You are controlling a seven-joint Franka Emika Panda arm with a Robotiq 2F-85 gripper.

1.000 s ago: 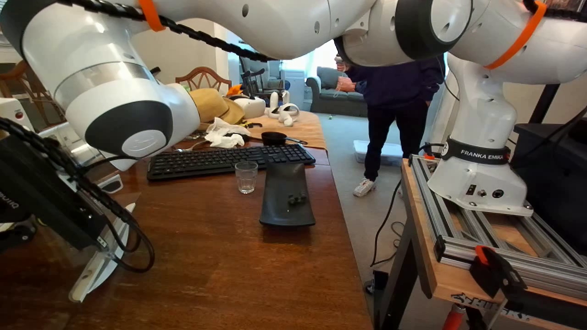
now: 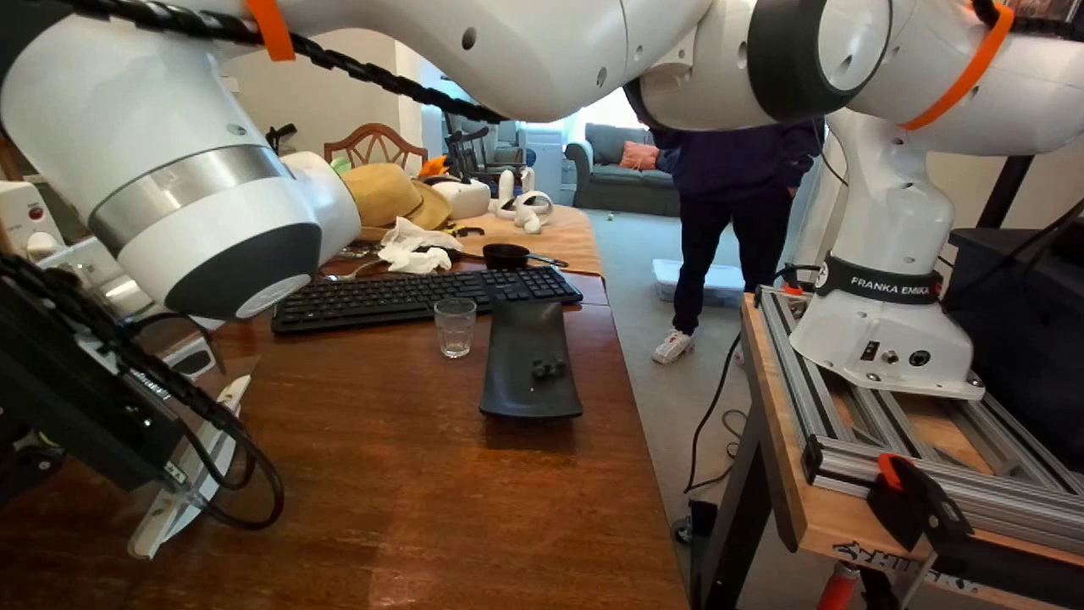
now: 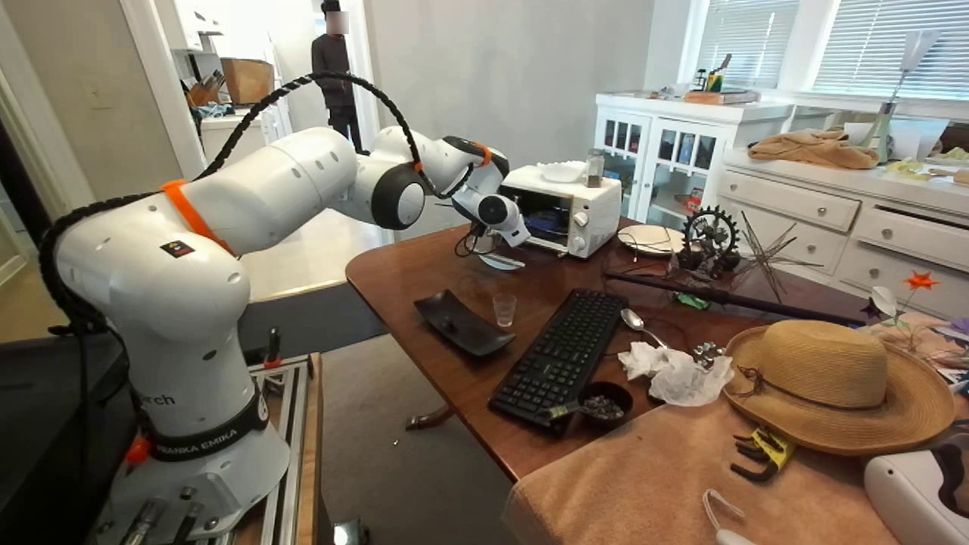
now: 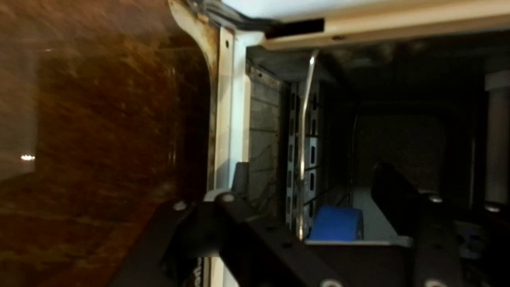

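Observation:
A white toaster oven point(image 3: 599, 213) stands at the far side of the table, its door lowered open and the door's white handle point(image 2: 193, 483) out over the tabletop. In the wrist view, my gripper is open at the oven's mouth, one finger by the door-side edge and the other against the dark interior. Inside the oven, a blue object point(image 4: 337, 223) lies low between the fingers' lines, beside a pale flat surface point(image 4: 375, 215). A metal rack wire point(image 4: 303, 124) crosses the opening. Whether the fingers touch anything cannot be told.
A black tray point(image 2: 528, 351) holding small dark pieces, a clear glass point(image 2: 455, 327) and a keyboard point(image 3: 568, 354) occupy the table. A straw hat point(image 3: 827, 372) and a small black pan point(image 3: 606, 401) lie farther off. Front table space in exterior view 1 is clear.
My wrist and gripper have shifted left and somewhat lower in exterior view 1, and the wrist has tilted. The tray, glass and keyboard have stayed put.

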